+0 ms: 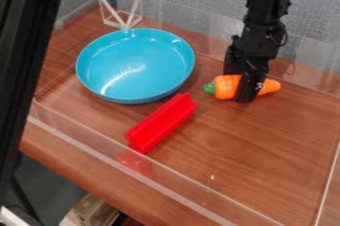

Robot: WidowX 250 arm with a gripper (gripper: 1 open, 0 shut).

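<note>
The black gripper reaches down from the top right onto an orange toy carrot with a green top, lying on the wooden table. Its fingers are around the carrot's middle; whether they are closed on it is hard to tell. A light blue plate sits to the left, and a red bar-shaped object lies in front of it.
Clear plastic walls border the wooden table. A clear plastic stand stands behind the plate. The front right of the table is free. A dark post runs down the left edge.
</note>
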